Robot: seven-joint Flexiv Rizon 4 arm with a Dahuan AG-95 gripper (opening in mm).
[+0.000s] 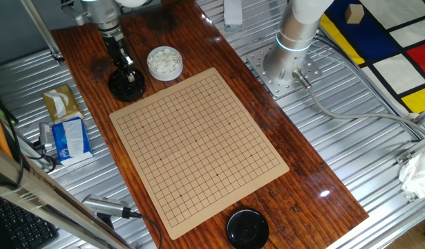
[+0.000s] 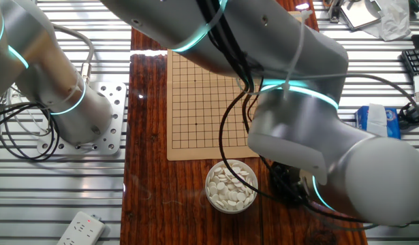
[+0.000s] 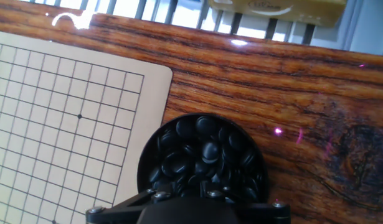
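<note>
Several glossy black stones fill a round black bowl [image 3: 260,143] in the wrist view, just off a corner of the tan grid board [image 3: 155,102]. My gripper reaches over the bowl's near side, its two small fingertips apart; dark stones show in the gap and nothing is visibly held. Exterior view 1 has the gripper [image 1: 131,77] pointing down over the black bowl [image 1: 117,88]. In exterior view 2 the arm mostly hides that bowl. The board [image 1: 196,152] carries no stones.
A white bowl of white stones [image 1: 164,64] stands close beside the black bowl. A black round dish or lid [image 1: 247,229] lies beyond the board's opposite side. Tissue packs [image 1: 72,140] rest off the table's edge. Bare wood lies along the board's right side.
</note>
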